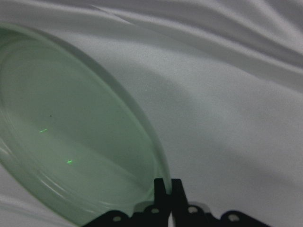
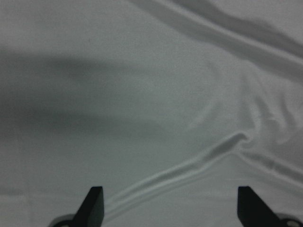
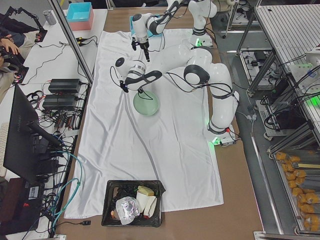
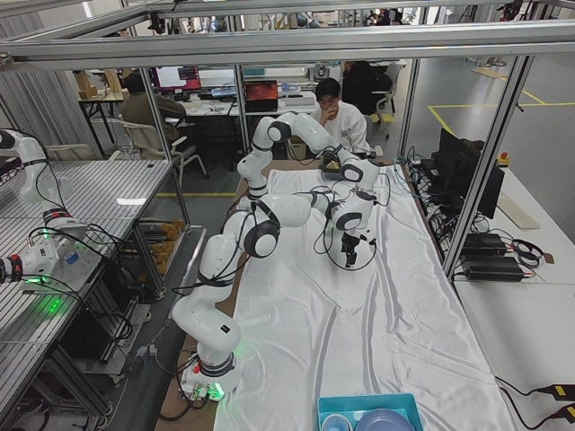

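A pale green plate (image 3: 146,105) is held up above the white cloth at the table's middle. My left gripper is shut on its rim, as the left wrist view shows; in the camera left view that gripper is at the plate's upper left edge. My right gripper stands open over bare, creased cloth, with nothing between its fingers. In the camera left view it hangs beyond the plate, toward the far end of the table.
A black crate (image 3: 107,200) with foil and food-like items sits at one end of the table. A blue tray (image 4: 400,404) holding dishes is at the other end. Much of the cloth (image 3: 185,170) between is clear.
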